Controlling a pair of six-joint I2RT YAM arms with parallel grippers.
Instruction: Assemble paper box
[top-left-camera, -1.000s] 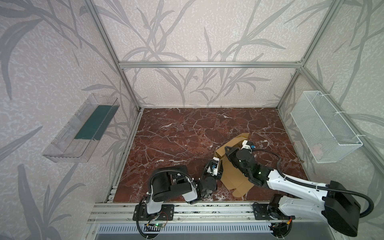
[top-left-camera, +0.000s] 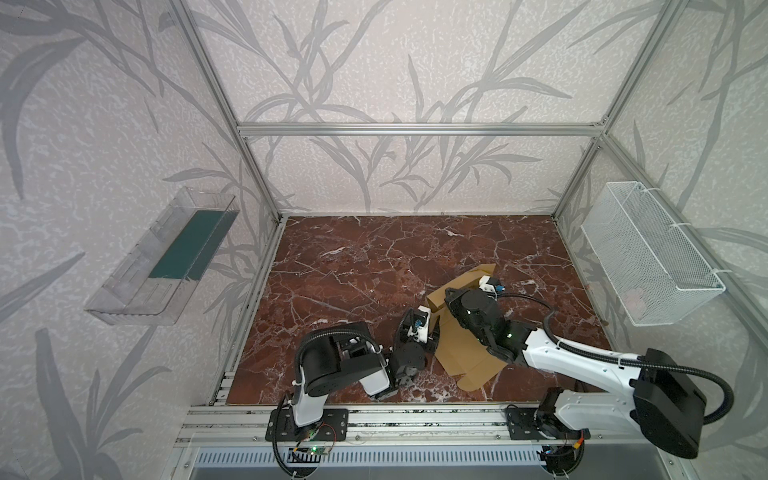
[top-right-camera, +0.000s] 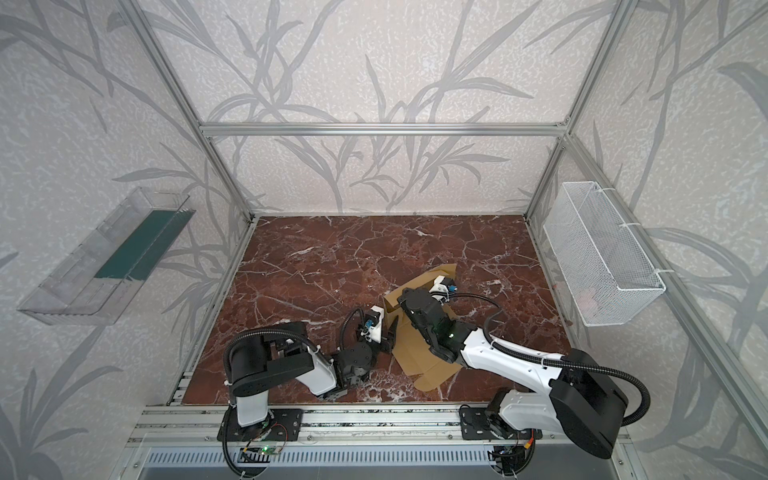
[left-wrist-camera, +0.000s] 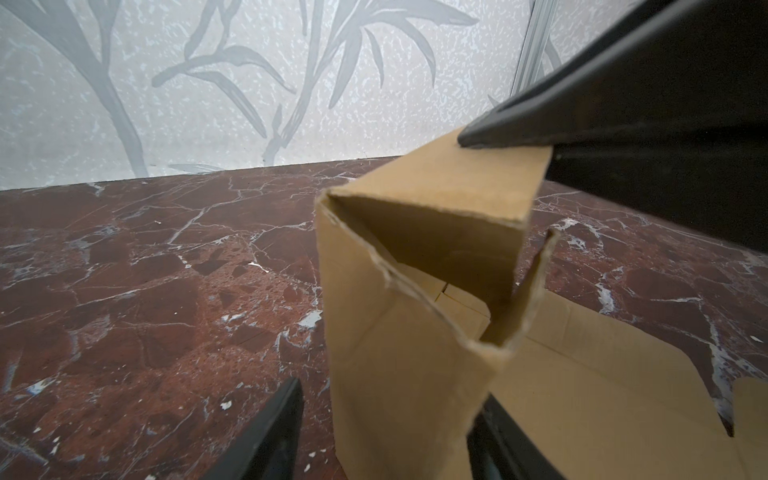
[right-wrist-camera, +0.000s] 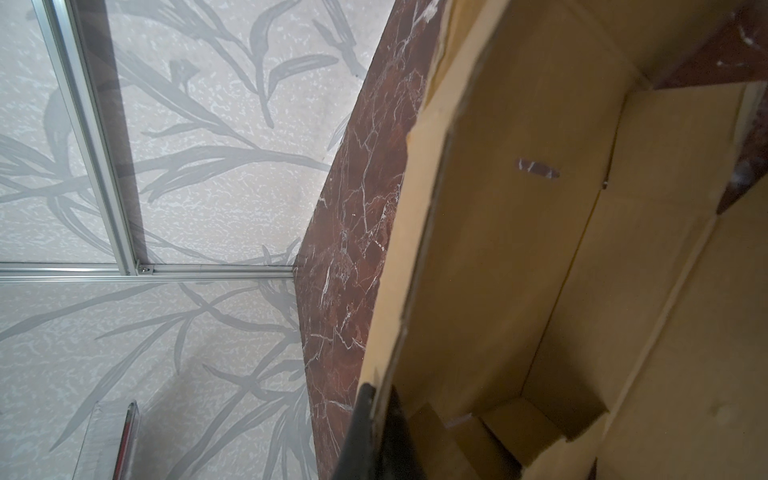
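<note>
The brown cardboard box (top-left-camera: 464, 352) is partly folded on the right half of the table, with its far wall raised and flaps spread toward the front. In the left wrist view, a raised side panel (left-wrist-camera: 400, 368) stands between the fingers of my left gripper, which is shut on it. My right gripper is shut on the thin edge of the raised wall (right-wrist-camera: 496, 240). Its black fingers pinch the folded top flap (left-wrist-camera: 456, 176) in the left wrist view. The right arm hides part of the box from above.
A white wire basket (top-left-camera: 656, 256) hangs on the right wall and a clear bin (top-left-camera: 152, 296) on the left. The marble table (top-left-camera: 344, 264) is bare at the back and left. Both arms are close together at the box.
My right gripper has shifted slightly left, and the raised wall of the box has moved with it. The left gripper has drawn a little left and back; the front flap has turned slightly.
</note>
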